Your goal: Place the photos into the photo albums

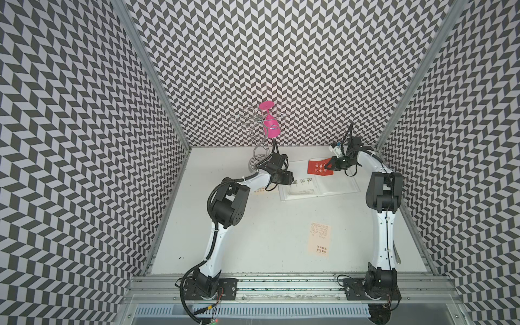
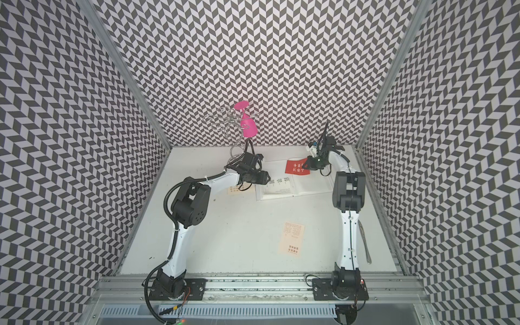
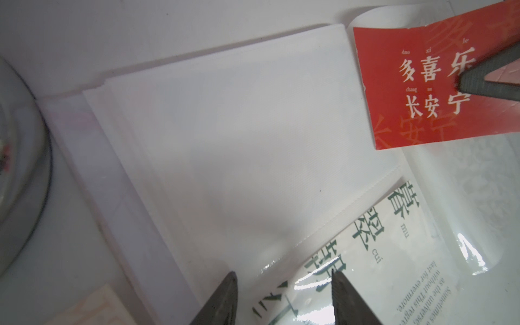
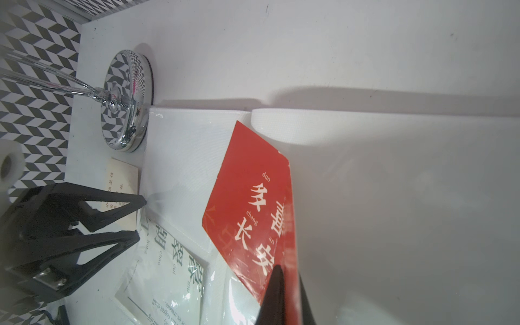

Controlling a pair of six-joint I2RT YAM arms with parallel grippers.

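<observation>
The open album (image 3: pixel 227 135) lies at the back of the table with clear sleeves; a white card with dark characters (image 3: pixel 379 254) is in its lower left area. My right gripper is shut on the red photo (image 3: pixel 411 124), holding it over the album's middle, beside an upper left sleeve. My left gripper hangs over the album's left page, fingers apart with nothing seen between them. A pale card with orange print (image 1: pixel 319 238) lies on the front middle of the table; another (image 4: pixel 122 178) lies left of the album.
A chrome stand (image 4: pixel 124 130) with a pink object (image 2: pixel 249 127) stands at the back, close to the album's left. A thin metal tool (image 2: pixel 364 241) lies at the front right. The left and front left of the table are otherwise clear.
</observation>
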